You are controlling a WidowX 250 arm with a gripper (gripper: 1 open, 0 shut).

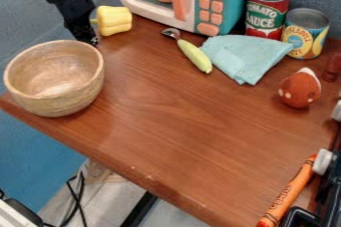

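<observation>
The black gripper (86, 34) is at the upper left of the table, just behind the wooden bowl (54, 76) and beside a yellow toy bell pepper. Its fingertips point down; whether they are open or shut, or hold anything, is unclear at this size.
A toy microwave (192, 2), tomato sauce can (265, 12), yellow can (305, 35), teal cloth (242, 55), scoop (194, 56) with a yellow handle, and red-brown toy (300, 89) fill the back and right. An orange crayon (286, 196) lies front right. The table's centre (180, 131) is clear.
</observation>
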